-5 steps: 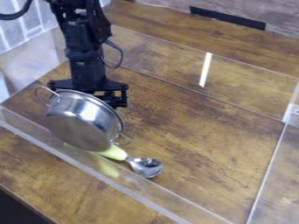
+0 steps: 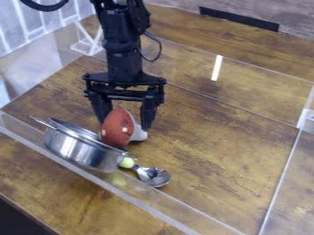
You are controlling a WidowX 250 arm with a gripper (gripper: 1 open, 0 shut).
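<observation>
The black arm's gripper (image 2: pixel 123 115) hangs low over the wooden surface, open, its fingers around or just behind a red egg-shaped object (image 2: pixel 117 129) with a pale part beside it; whether they touch is unclear. A steel pot (image 2: pixel 76 147) with handles lies just in front, at lower left, partly hiding what is below. A metal spoon (image 2: pixel 152 175) with a pale yellow-green handle lies to the pot's right.
A clear low barrier runs across the near side of the wooden surface (image 2: pixel 227 138), with another strip at right. The middle and right of the surface are clear.
The pot was tipped up earlier and now sits lower, revealing the red object. The gripper has moved to the right since about a second ago. The spoon stays in place.
</observation>
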